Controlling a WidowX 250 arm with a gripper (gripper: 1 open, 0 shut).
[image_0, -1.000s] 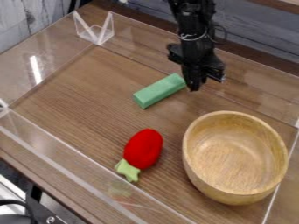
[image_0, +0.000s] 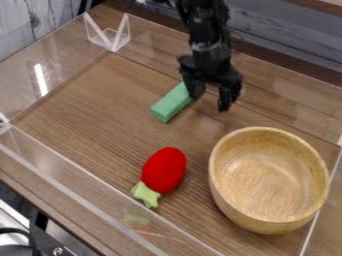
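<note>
My black gripper (image_0: 211, 90) is low over the table at the upper middle, its two fingers apart, just right of a green block (image_0: 170, 101). The block lies tilted on the wooden table (image_0: 67, 130); its upper end is close to the left finger, and I cannot tell whether they touch.
A red object (image_0: 164, 169) with a light green piece (image_0: 146, 196) lies at the front middle. A large tan bowl (image_0: 265, 176) fills the front right. A small clear plastic item (image_0: 110, 32) is at the back left. The left of the table is otherwise clear.
The gripper has shifted slightly and its fingers now show more clearly apart. The green block has turned, its upper end swinging to the left.
</note>
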